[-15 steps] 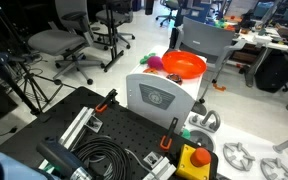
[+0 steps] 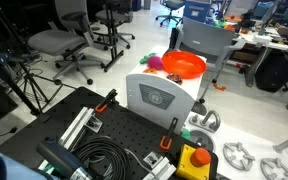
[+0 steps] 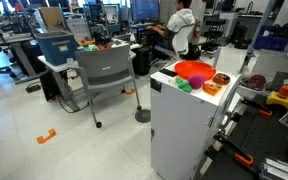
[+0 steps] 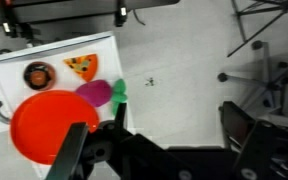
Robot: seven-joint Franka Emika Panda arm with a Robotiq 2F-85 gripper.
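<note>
My gripper hangs over the floor beside a white surface in the wrist view. Its dark fingers stand wide apart, with nothing seen between them. On that surface lies a red-orange plate (image 4: 52,128). A brown round thing like a doughnut (image 4: 39,75), an orange pizza-like wedge (image 4: 84,66), a purple piece (image 4: 96,92) and a green piece (image 4: 119,97) lie around the plate. Exterior view 2 shows the same plate (image 3: 194,70) atop a white cabinet (image 3: 182,125). Neither exterior view shows my gripper clearly.
A grey chair (image 3: 106,72) stands behind the cabinet. In exterior view 1, a black bench (image 2: 129,135) with coiled cable (image 2: 102,158) fills the front, and an orange-topped yellow box (image 2: 194,162) sits on its right. Open floor lies beside the cabinet.
</note>
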